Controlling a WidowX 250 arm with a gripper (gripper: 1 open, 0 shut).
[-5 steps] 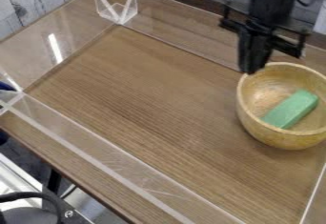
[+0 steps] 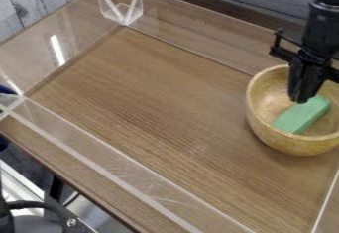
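Note:
A wooden bowl (image 2: 272,128) sits at the right of the table with a green block (image 2: 303,115) lying inside it. My black gripper (image 2: 298,88) reaches down from the top right into the back part of the bowl, above and behind the block. Its fingertips look close together, with nothing visible between them.
The wooden table (image 2: 146,118) is mostly bare, with clear strips along its left side and back. A clear angular piece (image 2: 121,9) stands at the back left. A grey panelled wall runs behind.
My gripper has moved right from above the back of the table and come down into the bowl. The bowl and green block look unmoved.

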